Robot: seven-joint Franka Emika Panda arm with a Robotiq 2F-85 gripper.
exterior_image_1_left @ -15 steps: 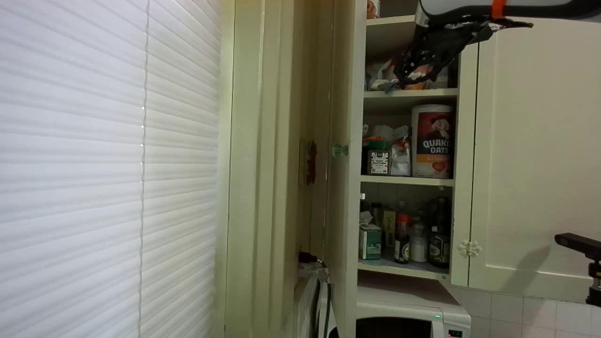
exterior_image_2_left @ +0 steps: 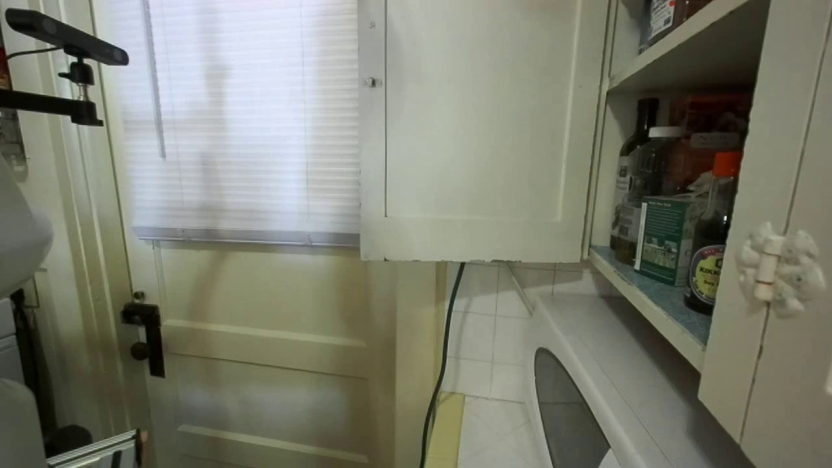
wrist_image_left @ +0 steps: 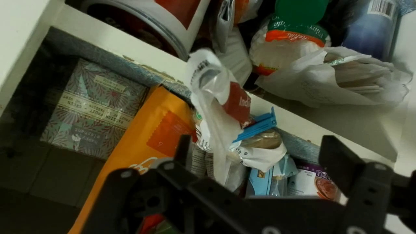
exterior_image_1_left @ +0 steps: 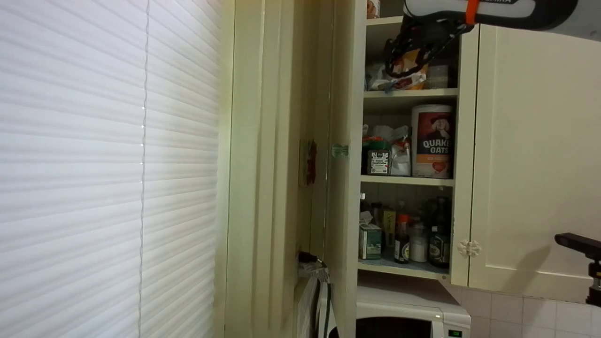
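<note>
My gripper stands open in the wrist view, its two dark fingers wide apart with nothing held. Past the fingertips lies a crumpled white plastic bag (wrist_image_left: 214, 113) with a dark red label. A blue clip (wrist_image_left: 257, 125) sits on packaging just right of it. On the left leans an orange bag (wrist_image_left: 144, 132), and farther left is a patterned tea box (wrist_image_left: 93, 109). In exterior view 1 the gripper (exterior_image_1_left: 403, 67) is at the upper shelf, in front of the bags; whether it touches them cannot be told. Exterior view 2 does not show it.
The cabinet door (exterior_image_1_left: 342, 169) stands open on the left. Shelf edges (exterior_image_1_left: 408, 181) lie below the gripper, with an oats canister (exterior_image_1_left: 432, 141) on the middle shelf and several bottles lower down. A microwave (exterior_image_1_left: 403, 298) sits underneath. A closed door (exterior_image_1_left: 535, 152) is at right.
In exterior view 1 the arm and gripper have shifted left and slightly upward, and the gripper has turned. The shelf items show no clear movement.
</note>
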